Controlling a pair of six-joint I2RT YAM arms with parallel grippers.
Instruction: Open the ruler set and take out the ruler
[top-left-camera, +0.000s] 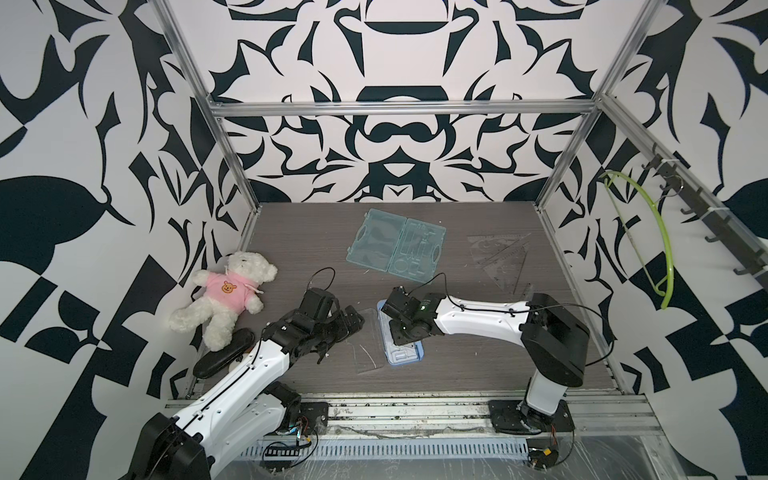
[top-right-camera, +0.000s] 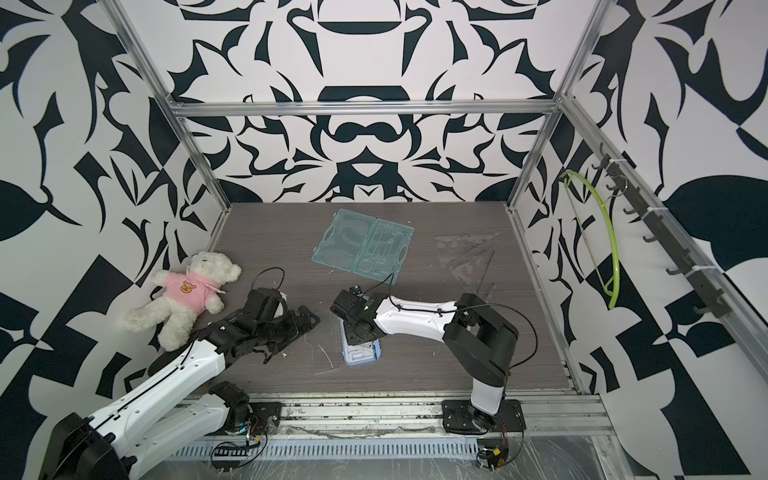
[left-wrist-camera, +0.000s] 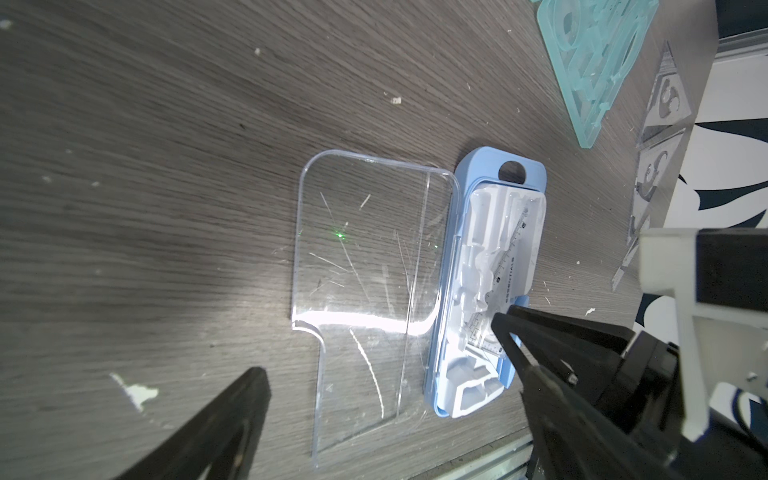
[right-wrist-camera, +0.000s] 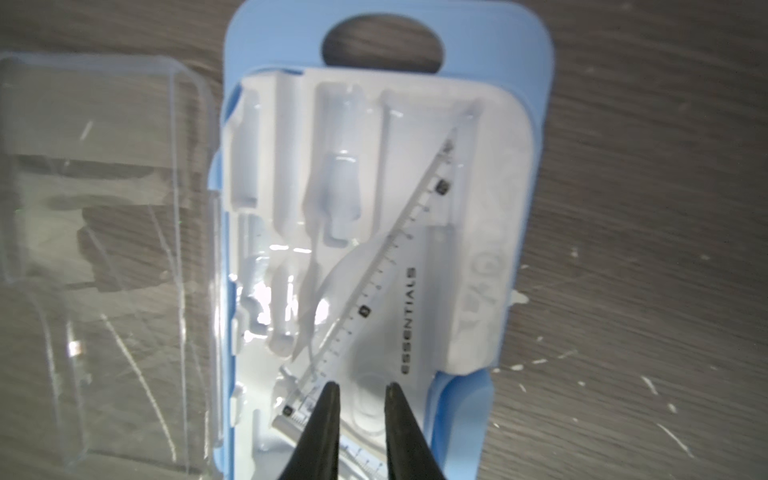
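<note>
The blue ruler set case lies open on the table, its clear lid folded flat to the left. A white tray inside holds a clear ruler, lying diagonally with black markings. My right gripper is over the tray near the ruler's lower part, its fingertips a little apart with nothing visible held; contact cannot be told. My left gripper stands open beside the case to the left, above the clear lid, with nothing between its fingers.
A teal open case lies at the back middle. Clear triangles lie at the right. A white teddy bear and a dark oblong object are at the left. The table's back corners are clear.
</note>
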